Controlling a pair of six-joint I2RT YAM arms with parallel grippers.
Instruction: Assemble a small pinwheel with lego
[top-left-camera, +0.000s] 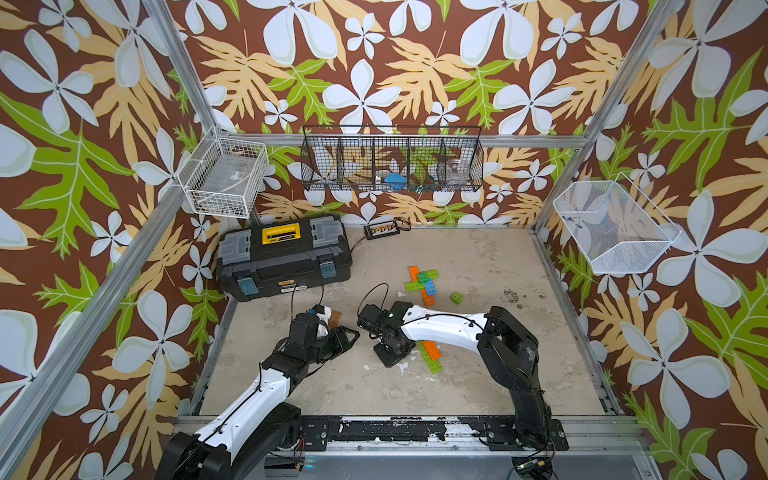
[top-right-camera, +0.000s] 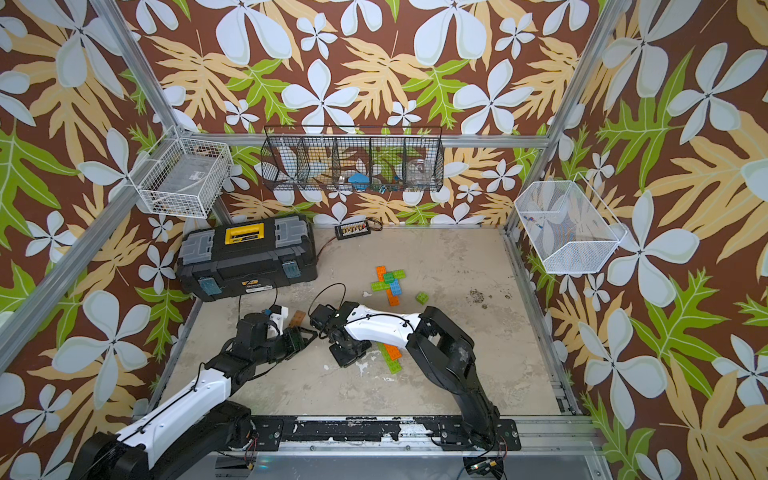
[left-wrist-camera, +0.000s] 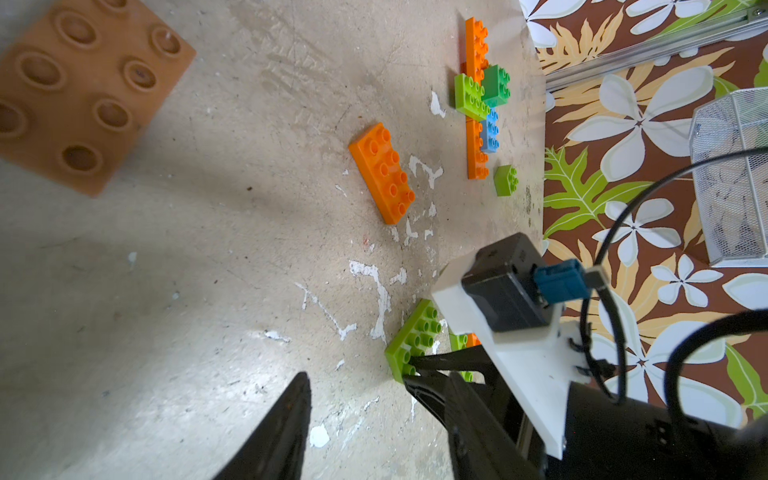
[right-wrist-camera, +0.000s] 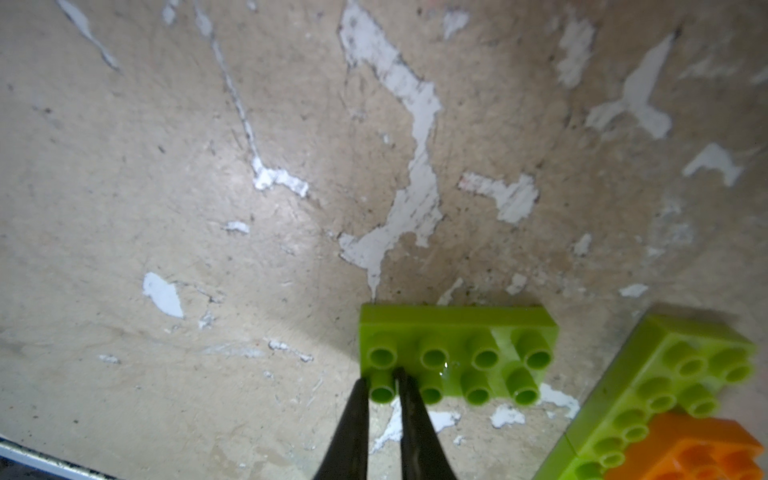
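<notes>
My right gripper is shut on a green brick (right-wrist-camera: 456, 336) lying on the table, gripping it at one end. Beside it lie another green piece (right-wrist-camera: 616, 392) and an orange brick (right-wrist-camera: 680, 448). My left gripper is part open, nothing between its fingertips, above bare table left of the right gripper. The left wrist view also shows a brown brick (left-wrist-camera: 96, 88), a loose orange brick (left-wrist-camera: 382, 172), a cross-shaped assembly (left-wrist-camera: 472, 100) of orange, green and blue bricks farther back, and a small green brick (left-wrist-camera: 505, 180).
A black toolbox (top-left-camera: 284, 264) fills the back left of the table, with a power strip (top-left-camera: 381, 229) beside it. Wire baskets (top-left-camera: 392, 160) hang on the frame. The back right of the table is mostly clear.
</notes>
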